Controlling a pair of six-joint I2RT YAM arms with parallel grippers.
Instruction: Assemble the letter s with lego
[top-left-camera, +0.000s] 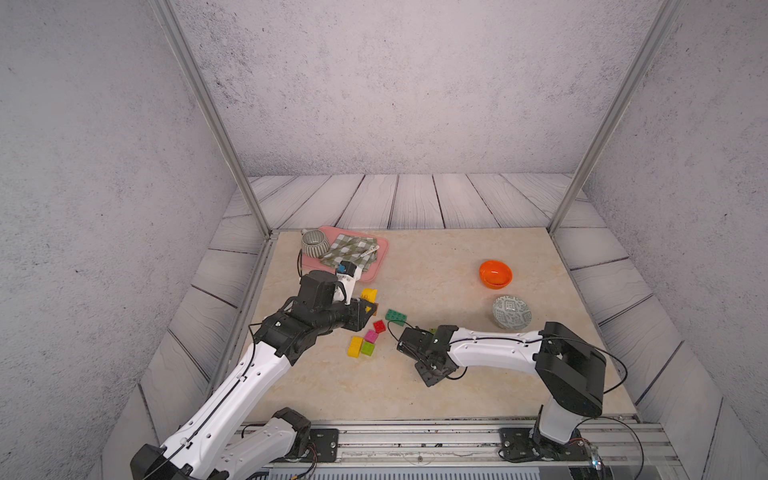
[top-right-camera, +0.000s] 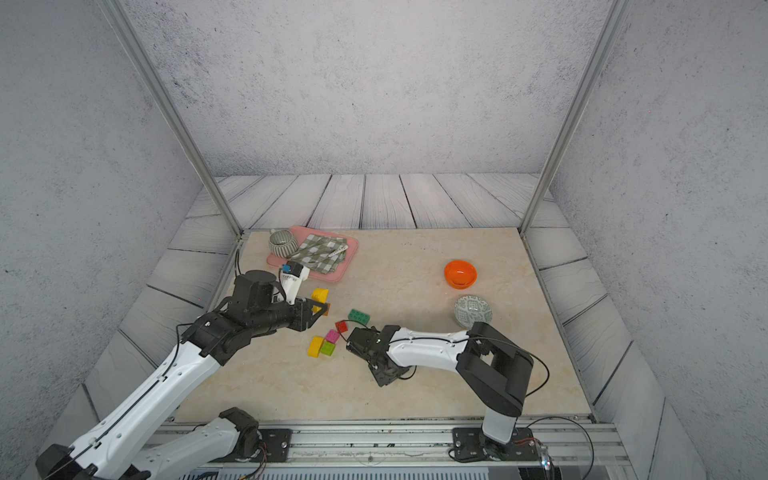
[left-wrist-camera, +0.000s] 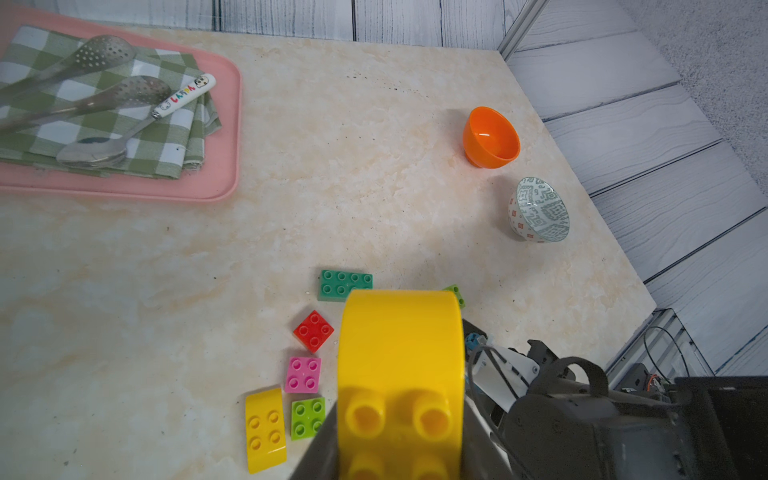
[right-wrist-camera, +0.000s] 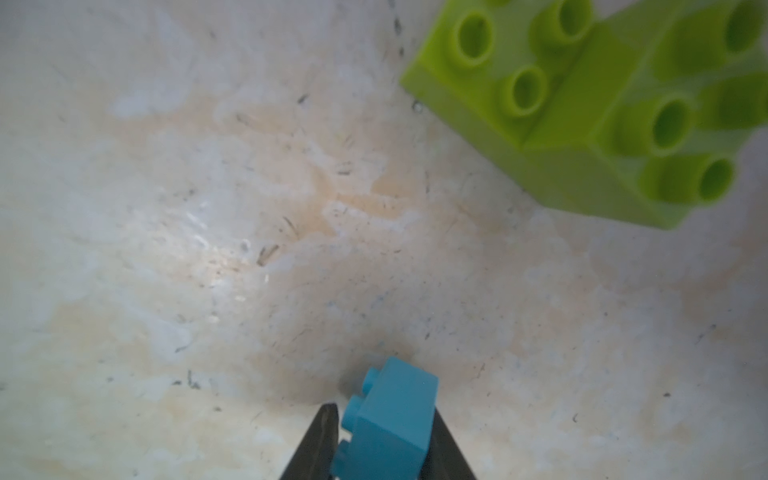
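Observation:
My left gripper (top-left-camera: 364, 308) is raised above the table, shut on a yellow brick (left-wrist-camera: 400, 344) that fills the lower middle of the left wrist view. My right gripper is low over the table with a blue brick (right-wrist-camera: 396, 404) between its fingers; whether it grips it is unclear. Lime bricks (right-wrist-camera: 608, 120) lie beyond that brick. A green brick (left-wrist-camera: 345, 284), red brick (left-wrist-camera: 313, 330), pink brick (left-wrist-camera: 303, 373), another yellow brick (left-wrist-camera: 265, 429) and a small lime brick (left-wrist-camera: 308, 418) lie on the table near the middle left.
A pink tray (left-wrist-camera: 224, 152) with a checked cloth and utensils sits at the back left, with a striped cup (top-left-camera: 314, 243). An orange bowl (top-left-camera: 495, 274) and patterned bowl (top-left-camera: 512, 311) stand at the right. The back middle is clear.

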